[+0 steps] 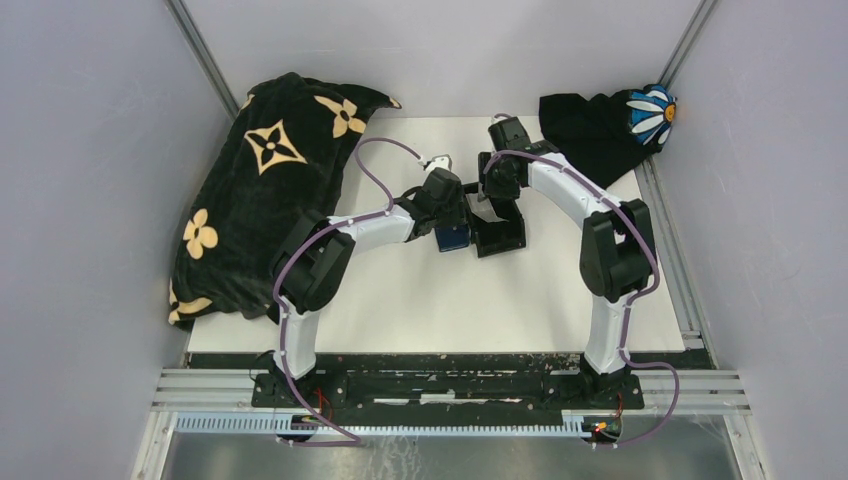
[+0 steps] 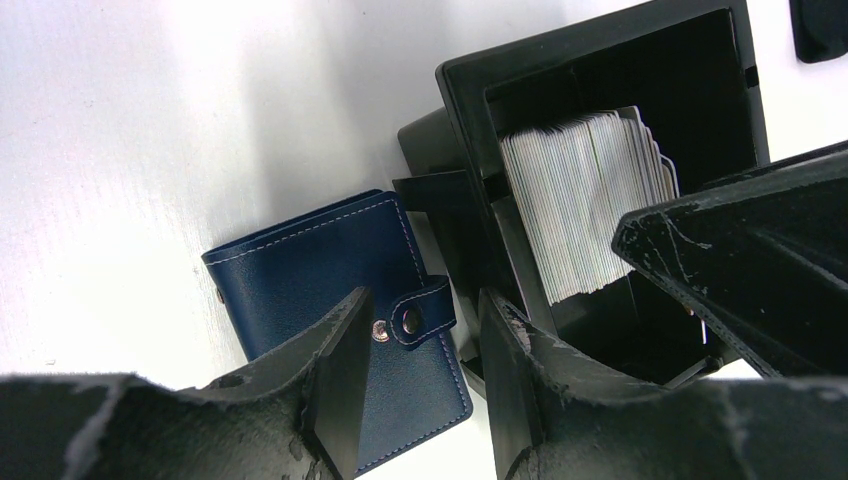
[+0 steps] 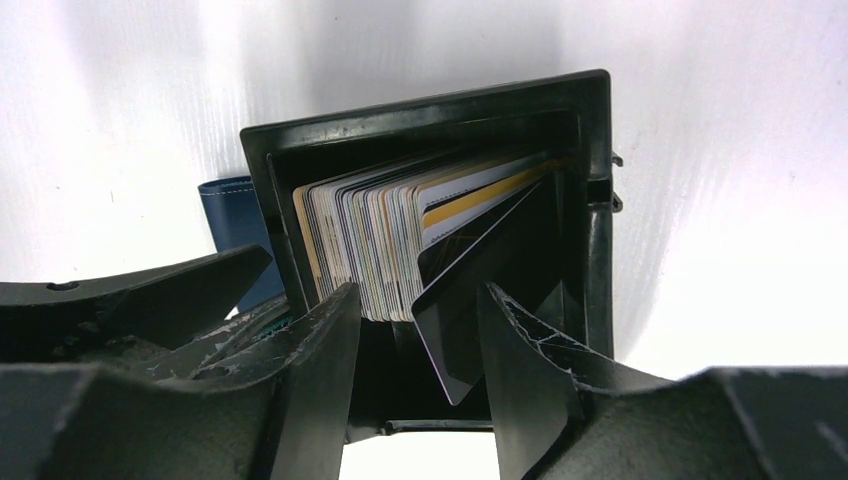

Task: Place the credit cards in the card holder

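A dark blue card holder [image 2: 310,265], its snap strap [image 2: 424,312] undone, lies on the white table. Over it hangs my left gripper, fingers apart with nothing held between them. Right beside the holder stands an open black box [image 3: 425,108] with a tight row of cards [image 3: 365,245] standing on edge. One dark card [image 3: 455,330] leans away from the row at its front. My right gripper is above the box, its fingers apart around the view of the row and the leaning card; none looks gripped.
A black patterned cushion [image 1: 235,220] covers the table's left side. Black cloth with a daisy [image 1: 652,116] lies at the back right. The front of the table [image 1: 450,310] is clear. Both grippers are close together.
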